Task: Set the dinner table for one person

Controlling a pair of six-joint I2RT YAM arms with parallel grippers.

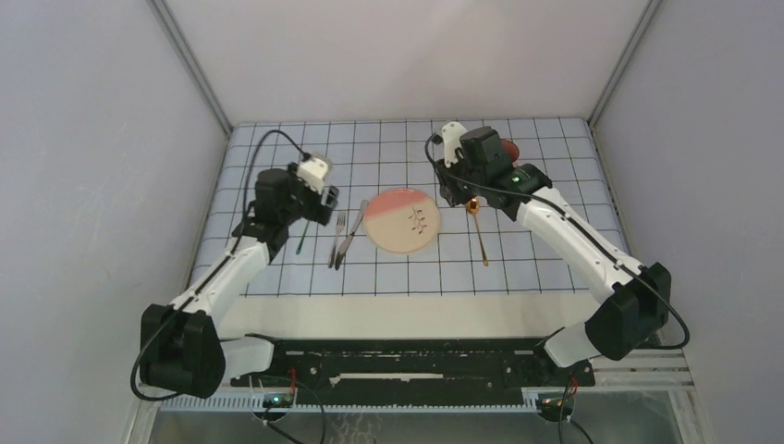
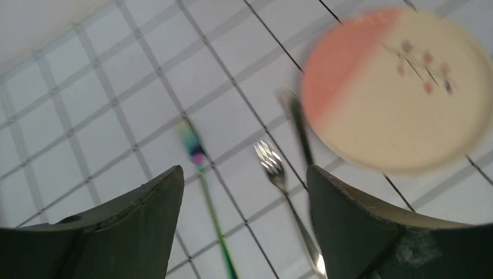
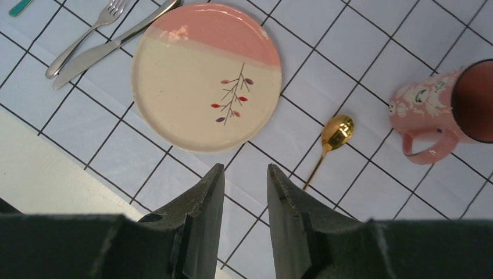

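The pink and cream plate (image 1: 402,221) lies mid-table. Left of it are a silver knife (image 3: 96,56), a silver fork (image 1: 336,239) and a green-handled fork (image 2: 207,195) with an iridescent head. A gold spoon (image 3: 337,132) lies to the plate's right. Beyond the spoon, a pink mug (image 3: 429,106) stands upright, handle toward the front. My left gripper hangs above the forks, fingers apart, nothing between its fingers. My right gripper is over the area right of the plate, part open and empty.
The white gridded cloth (image 1: 388,277) is clear in front of the plate and toward the back left. Walls (image 1: 102,148) enclose the table at the sides and back.
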